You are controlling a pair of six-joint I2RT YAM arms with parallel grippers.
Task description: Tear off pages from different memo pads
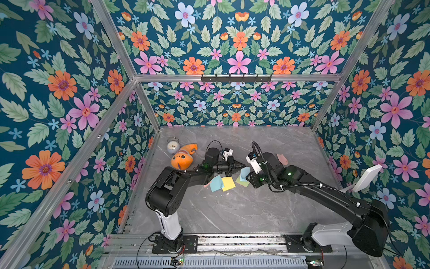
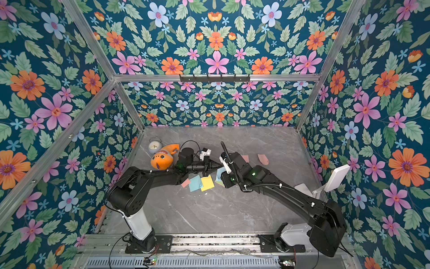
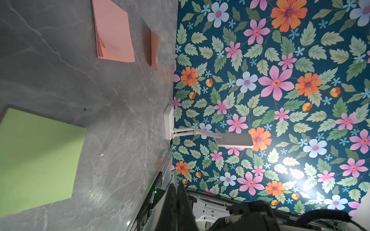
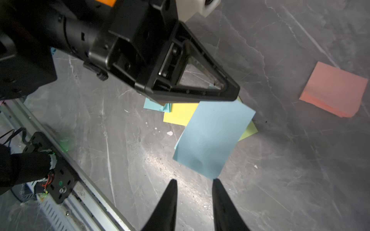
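My left gripper is shut at the table's middle; a light blue sheet (image 4: 214,134) hangs from its fingertips in the right wrist view. Behind that sheet show a yellow pad (image 4: 179,115) and a green pad (image 3: 38,157). Another blue pad (image 2: 195,183) lies left of the yellow one. A pink pad (image 3: 113,32) and a loose pink sheet (image 3: 154,50) lie to the right and back. My right gripper is part open beside the blue sheet, with nothing between its fingers.
An orange plush toy (image 1: 181,159) and an alarm clock (image 1: 173,145) stand at the back left. A white lamp (image 1: 367,177) stands at the right edge. The front of the table is clear.
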